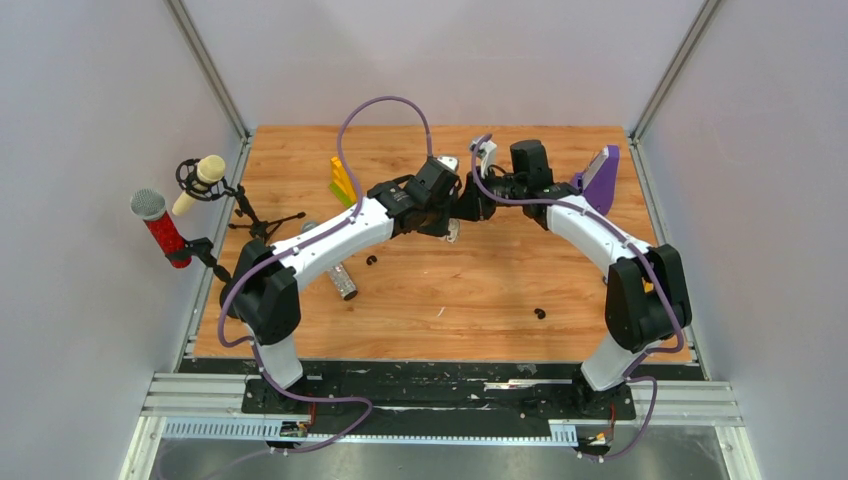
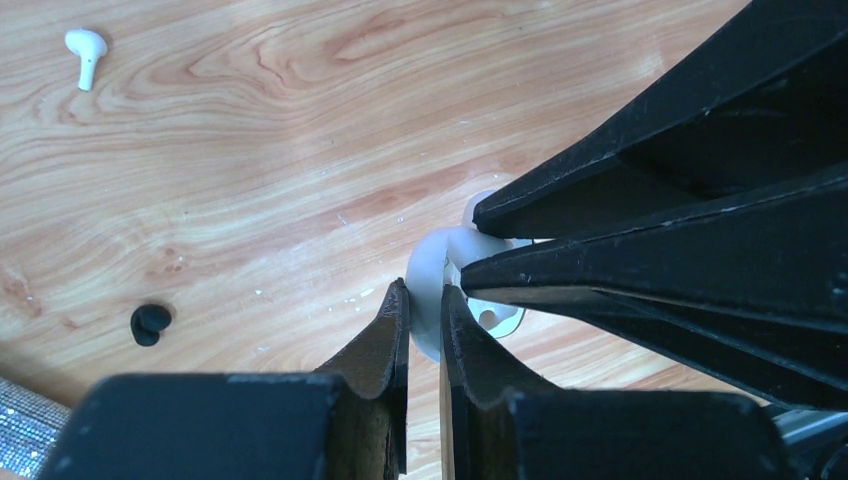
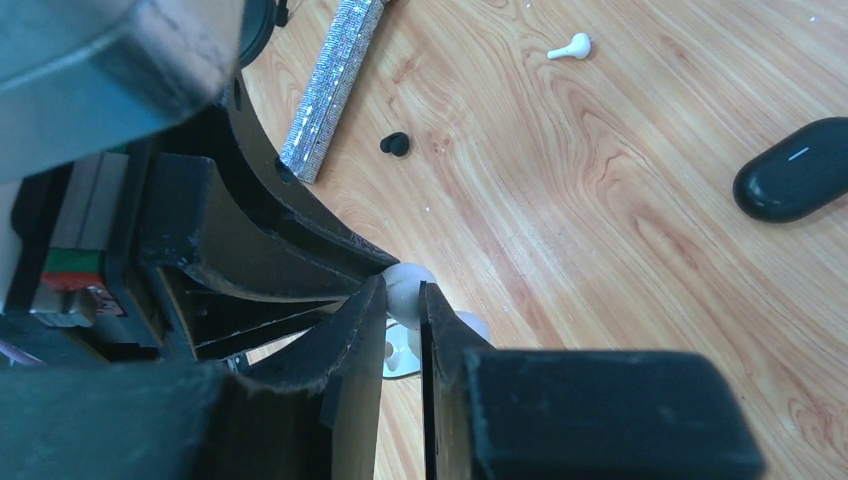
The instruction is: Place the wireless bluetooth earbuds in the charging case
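In the left wrist view, a white charging case (image 2: 430, 290) is held by my left gripper, shut on it, while my right gripper's black fingers reach in from the right onto it. In the right wrist view, my right gripper is at the white case (image 3: 408, 300); whether it grips is hard to tell. The case's lower part shows white with a dark hole. A white earbud lies loose on the table, also seen in the right wrist view (image 3: 572, 47).
Small black earbuds (image 3: 395, 144), a glittery cylinder (image 3: 330, 85) and a black case (image 3: 795, 170) lie on the wooden table (image 1: 450, 300). Microphone stands are at the left, a purple object (image 1: 598, 178) at back right. The front middle is clear.
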